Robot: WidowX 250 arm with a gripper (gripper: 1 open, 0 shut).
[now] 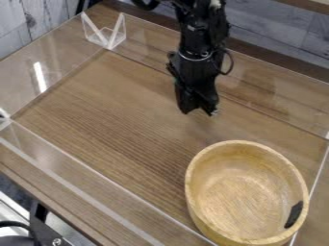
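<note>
The black robot arm (202,53) reaches down from the top centre of the camera view to the middle of the wooden table (103,125). Its gripper (193,104) is low over the tabletop, its fingers dark and small. Nothing shows held between them, though whatever lies behind the gripper is hidden.
A round tan bowl (244,154) takes up the lower right of the table. A clear, wire-like holder (106,31) stands at the back left. The left and middle of the table are bare.
</note>
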